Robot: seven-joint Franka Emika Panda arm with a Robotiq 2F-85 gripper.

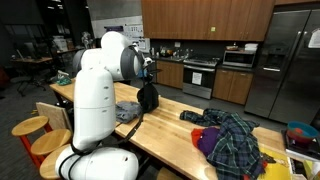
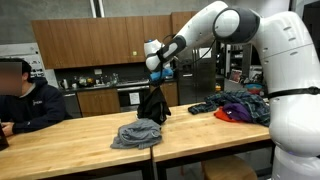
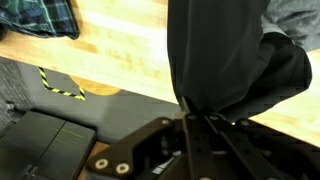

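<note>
A black cloth (image 2: 153,104) hangs bunched from my gripper (image 2: 155,80) in exterior view 2, its lower part reaching the table. My gripper (image 1: 146,76) is shut on it, high over the left part of the table in exterior view 1. In the wrist view the black cloth (image 3: 215,50) spreads out from the fingertips and hides much of the table. A grey cloth (image 2: 137,133) lies crumpled on the wooden table beside the black one. Its edge shows at the top right of the wrist view.
A pile with a dark plaid cloth (image 1: 233,144) and red and purple cloths lies at the table's right end. The table (image 1: 172,126) is bare between that pile and the black cloth. Stools (image 1: 30,127) stand beside the table.
</note>
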